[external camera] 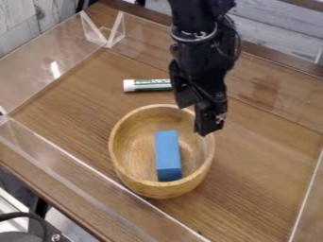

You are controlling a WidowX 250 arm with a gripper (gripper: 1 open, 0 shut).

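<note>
A black arm reaches down from the top of the camera view, and its gripper [198,115] hangs open over the back-right rim of a round wooden bowl [135,172]. A blue rectangular block [168,155] lies inside the bowl, below and left of the gripper. Behind the bowl, a white tube [147,85] with dark green markings lies on the wooden surface, left of the arm.
The wooden tray floor [259,180] is clear right of the bowl and at the back left. Transparent walls edge the tray on the left, front and right. A black cable lies outside at the lower left.
</note>
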